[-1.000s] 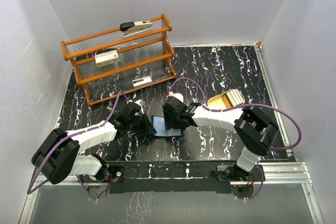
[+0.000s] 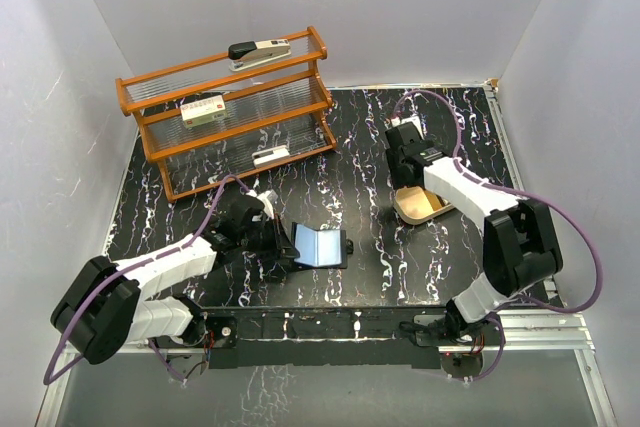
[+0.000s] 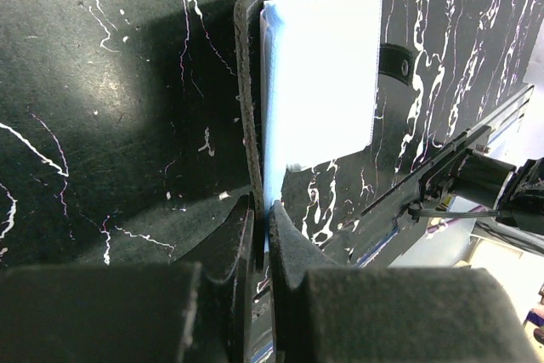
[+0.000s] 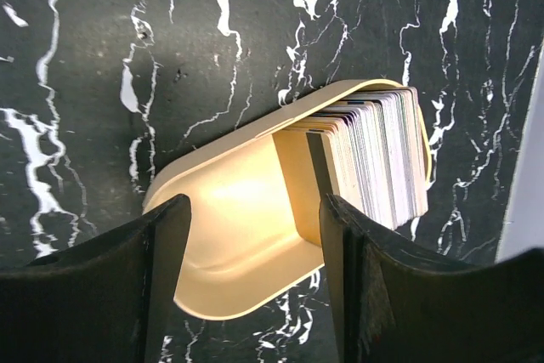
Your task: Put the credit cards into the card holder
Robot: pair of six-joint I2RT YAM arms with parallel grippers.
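The black card holder [image 2: 329, 248] lies spread on the table with pale sleeves showing. In the left wrist view, my left gripper is shut on an edge of the holder [image 3: 327, 74], pinching its cover and bluish sleeve. My right gripper is over the cream tray [image 4: 229, 299], its fingers part open with nothing between them. Upright credit cards [image 4: 374, 159] stand packed at one end of that tray; one right finger [image 4: 338, 227] overlaps the stack's near corner in view. Whether it touches the cards, I cannot tell.
A wooden rack [image 2: 225, 112] stands at the back left, carrying a stapler [image 2: 259, 51] and a small box [image 2: 203, 110]. The table [image 2: 365, 237] between the holder and the tray is clear.
My right gripper has moved from over the card holder, right and back, to the card tray. The left gripper has kept its place at the holder, whose sleeves are now uncovered.
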